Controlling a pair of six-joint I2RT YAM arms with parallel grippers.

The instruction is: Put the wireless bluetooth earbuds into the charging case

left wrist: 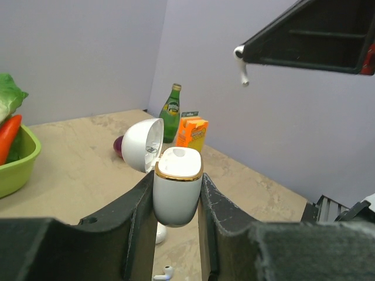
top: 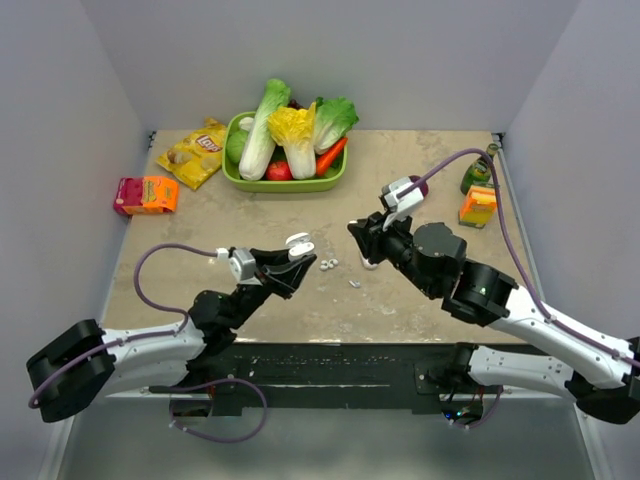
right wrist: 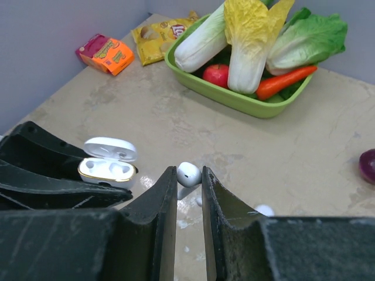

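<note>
The open white charging case is held by my left gripper, lid up; in the right wrist view its open top [right wrist: 105, 170] faces me. Raised to the right of it, my right gripper has a white earbud between its fingertips, also visible in the left wrist view [left wrist: 240, 61]. Small white pieces [top: 325, 265] lie on the table between the arms, partly hidden in the right wrist view.
A green basket [top: 240, 175] of vegetables stands at the back, with snack bags [top: 190, 155] at left. An onion, bottle [top: 478, 172] and juice carton [top: 477, 207] are at right. The middle table is mostly clear.
</note>
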